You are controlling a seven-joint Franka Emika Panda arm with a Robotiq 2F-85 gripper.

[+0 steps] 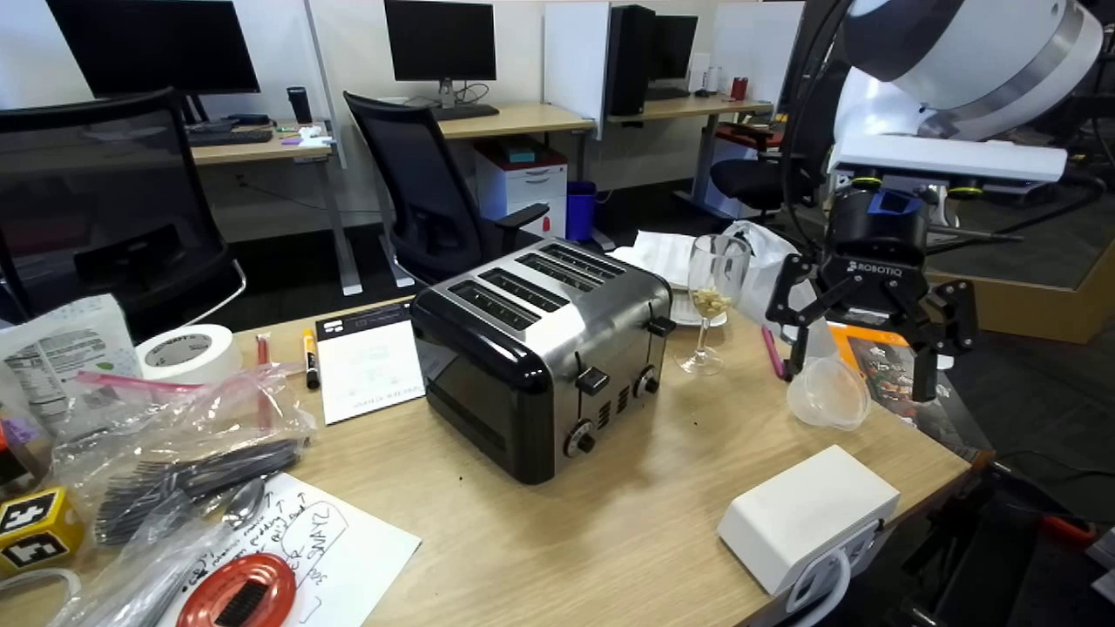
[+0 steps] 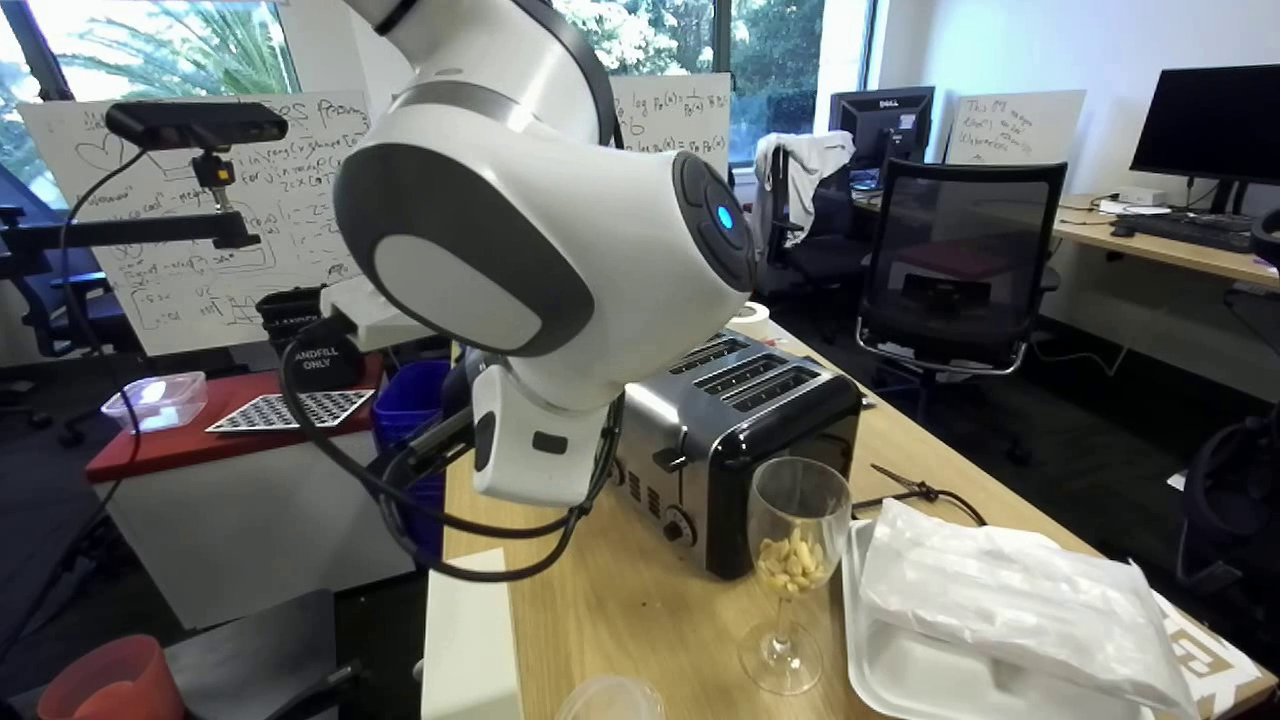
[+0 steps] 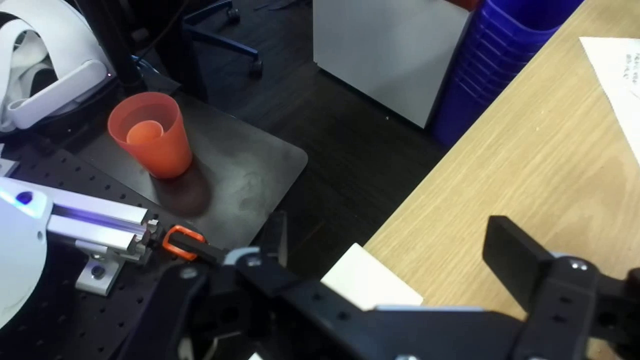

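Observation:
My gripper [image 1: 854, 387] hangs over the right edge of the table, its fingers [image 1: 925, 371] spread apart and nothing between them. In the wrist view the open gripper has the table edge and a white box corner between its pads. A steel and black toaster [image 1: 564, 345] stands mid-table, two lever knobs on its visible side. Behind its right end is a stemmed glass [image 1: 712, 298] partly filled with pale pieces; exterior view 2 shows the glass [image 2: 786, 564] upright. Below my left finger a clear plastic cup [image 1: 828, 394] lies near the table edge.
A white box [image 1: 800, 512] with a cable sits at the front right edge. Bagged black forks, tape [image 1: 190, 355] and a red lid [image 1: 240, 590] crowd the left. A white tray [image 2: 858, 612] lies beside the glass. Bare table stretches before the toaster.

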